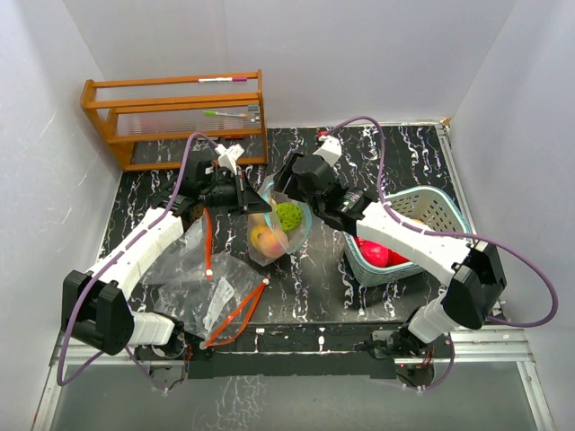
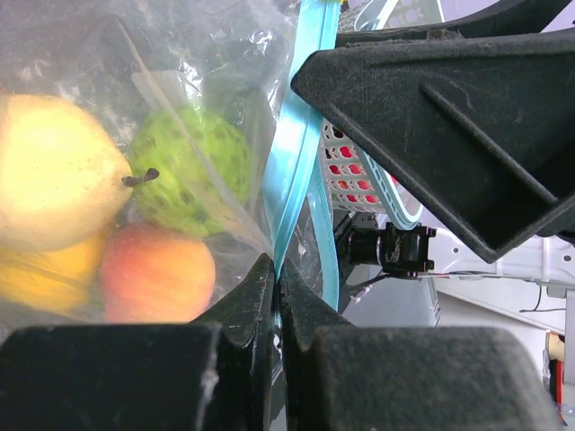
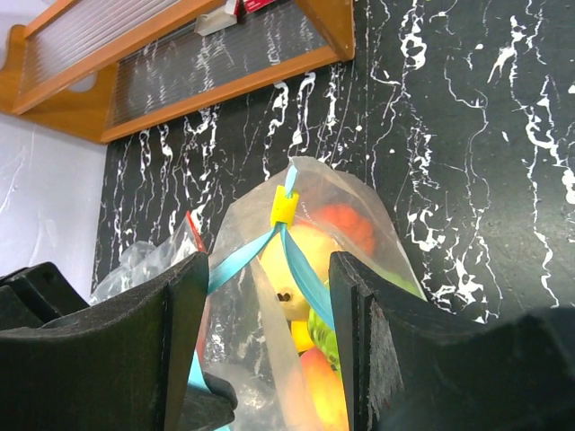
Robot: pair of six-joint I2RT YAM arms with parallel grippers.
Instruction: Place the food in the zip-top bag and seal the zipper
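Note:
A clear zip bag (image 1: 269, 242) holding fruit stands at the middle: in the left wrist view a pale pear (image 2: 54, 171), a green ball-like fruit (image 2: 193, 171) and a peach (image 2: 157, 274). My left gripper is shut on the blue zipper edge (image 2: 301, 108). My right gripper is over the bag's mouth, part open, its fingertips either side of the zipper with its yellow slider (image 3: 284, 206). Whether anything is gripped there is not visible.
A basket (image 1: 382, 278) of produce stands at the right, empty bags (image 1: 216, 301) lie at lower left, and a wooden rack (image 1: 171, 75) is at the back.

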